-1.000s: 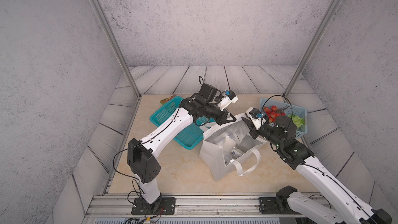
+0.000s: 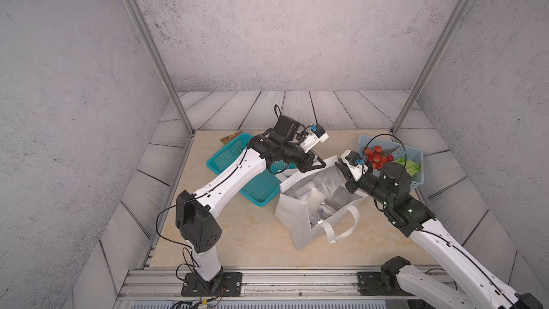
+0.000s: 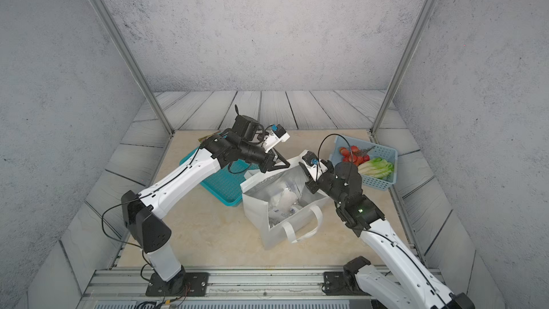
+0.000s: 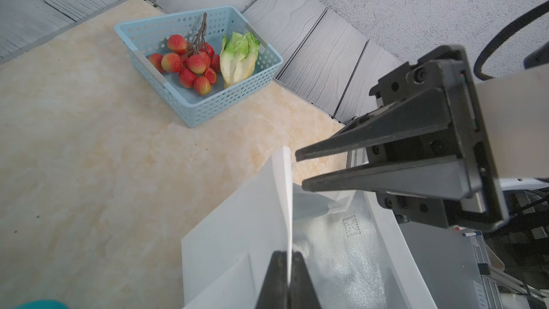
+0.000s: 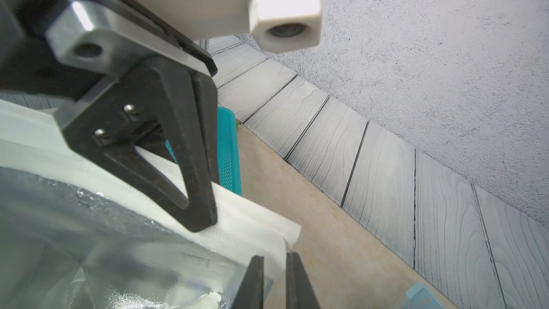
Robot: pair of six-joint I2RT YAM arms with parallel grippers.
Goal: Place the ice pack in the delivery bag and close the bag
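Note:
A white delivery bag (image 2: pixel 291 223) with a silver lining stands open at the table's centre, white and clear packs (image 2: pixel 315 199) inside; I cannot tell which is an ice pack. My left gripper (image 2: pixel 319 164) is at the bag's upper rim, shut on its thin white edge, which runs between the fingertips in the left wrist view. My right gripper is at the same rim toward the right corner, part open, with the bag's edge near or between its fingertips.
A teal basket (image 2: pixel 257 194) lies left of the bag. A light blue basket (image 4: pixel 194 111) with red fruit and lettuce stands at the back right. Bare table (image 2: pixel 200 229) shows at the front left.
The right arm has shifted very slightly at the bag's rim. The left arm and the bag look unchanged.

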